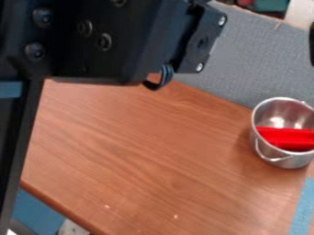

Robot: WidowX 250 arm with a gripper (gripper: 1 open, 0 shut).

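A metal pot (277, 158) stands on the wooden table (147, 165) at the right, with a red object (285, 138) lying in it. My black arm (110, 37) fills the upper left of the camera view, raised over the table. Only a small dark part at the top right edge may belong to the gripper; its fingertips are out of frame, so its state cannot be seen.
A grey mat or panel (252, 69) lies behind the table. Blue tape (303, 207) runs at the lower right. The middle of the table is clear.
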